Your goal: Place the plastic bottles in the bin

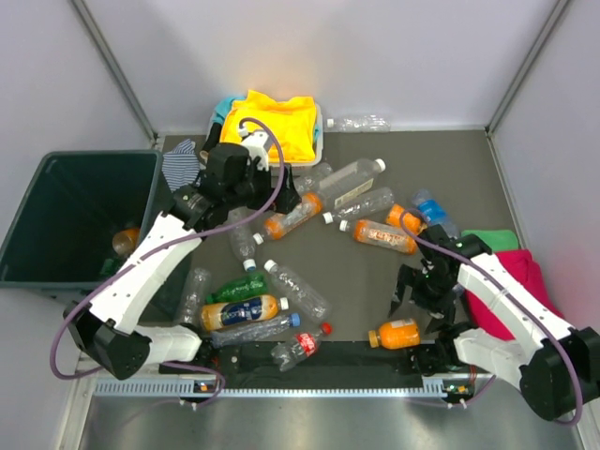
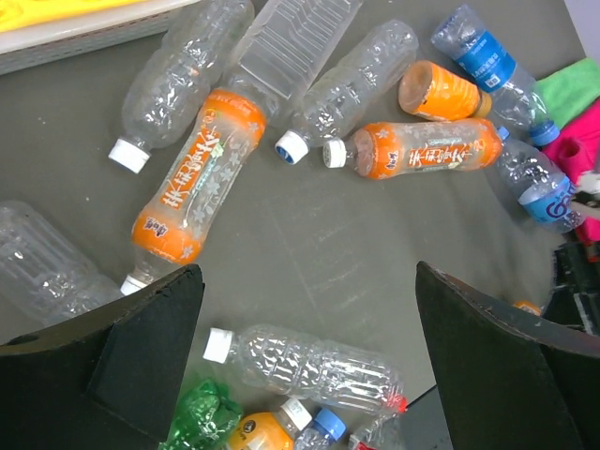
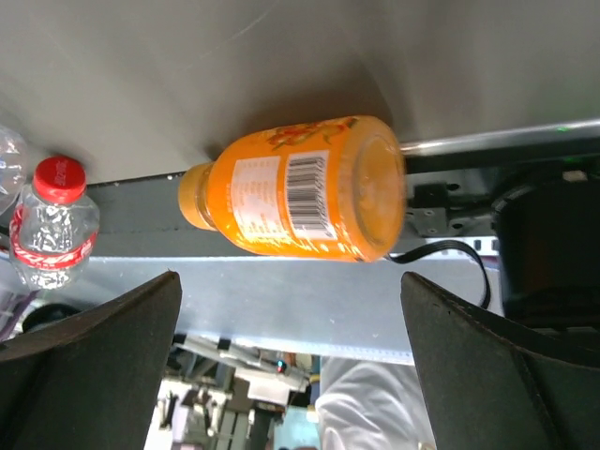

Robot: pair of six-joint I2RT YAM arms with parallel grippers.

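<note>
Many plastic bottles lie loose on the grey table. The dark green bin stands at the left, with an orange-labelled bottle inside. My left gripper is open above the table, over the orange-labelled clear bottle and a clear bottle; nothing is between its fingers. My right gripper also stands open and empty, just above and beyond the small orange bottle, which lies on its side near the front edge. In the right wrist view this orange bottle shows ahead of the fingers, apart from them.
A white basket with yellow cloth stands at the back. Red cloth and green cloth lie at the right. Several bottles, including a green bottle and a red-capped bottle, crowd the front left. The table's centre right is fairly clear.
</note>
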